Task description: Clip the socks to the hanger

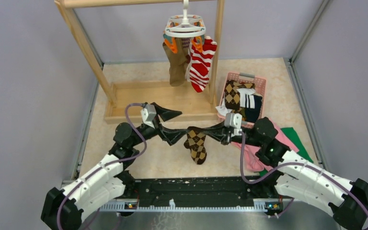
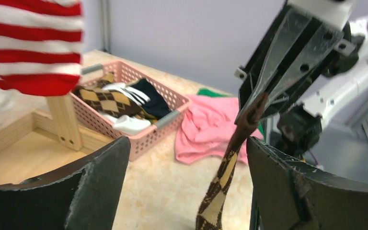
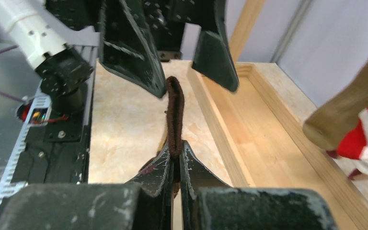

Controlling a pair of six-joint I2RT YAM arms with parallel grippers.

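Observation:
A brown argyle sock hangs over the table from my right gripper, which is shut on its cuff. In the right wrist view, the dark brown cuff rises from between the closed fingertips. My left gripper is open just to the left, with its lower finger close to the cuff; whether they touch is unclear. The round white hanger carries orange clips, a tan sock and a red-and-white striped sock.
A pink basket with more socks stands at the right rear. Pink cloth and green cloth lie beside the right arm. The wooden rack's base tray sits beneath the hanger, empty. The table's left front is bare.

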